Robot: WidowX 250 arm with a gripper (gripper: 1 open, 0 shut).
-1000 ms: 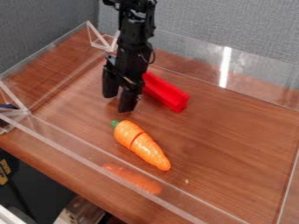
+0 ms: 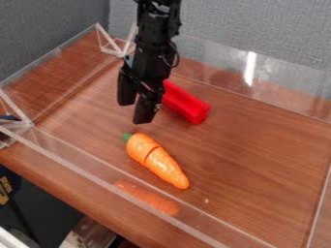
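My black gripper (image 2: 135,102) hangs over the wooden table at the left of centre, just behind an orange toy carrot (image 2: 162,163) with a green tip, which lies diagonally, apart from it. A red grooved block (image 2: 188,105) lies right beside the gripper, its left end hidden behind the arm. The two fingers appear apart, with nothing visible held between them.
Clear plastic walls (image 2: 258,73) border the wooden table (image 2: 258,155). The right half of the surface is mostly clear. A dark gap with some clutter lies beyond the front left edge.
The gripper has shifted very slightly; the carrot and the red object lie where they were.
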